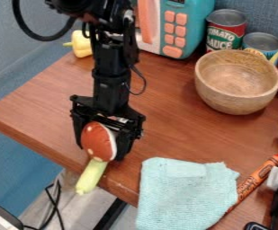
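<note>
My black gripper (pixel 106 135) is low over the front left edge of the wooden table. An orange-red rounded item (pixel 98 139) with a white band sits between its fingers, which appear closed around it. A pale yellow-green elongated piece (pixel 91 176) extends downward from that item, past the table's edge. The far finger is largely hidden.
A wooden bowl (pixel 236 94), two cans (pixel 225 31) and a teal toy microwave (pixel 171 27) stand at the back right. A light blue cloth (pixel 184 193) and an orange tube (pixel 257 182) lie at front right. The table's middle left is clear.
</note>
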